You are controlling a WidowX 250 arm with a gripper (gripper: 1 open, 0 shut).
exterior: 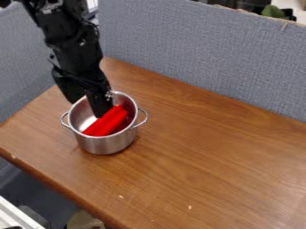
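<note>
A steel pot [111, 142] with two side handles stands on the wooden table toward the left. Inside it lies a red elongated object [106, 122]. My black gripper [99, 106] reaches down into the pot's back left part, close to the red object. Its fingertips are partly hidden, and whether they touch the object is unclear. The dark shape of the arm hides part of the rim.
Grey padded walls [203, 45] border the table at the back and left. The table [221, 165] is clear to the right of the pot. Its front left edge is near the pot.
</note>
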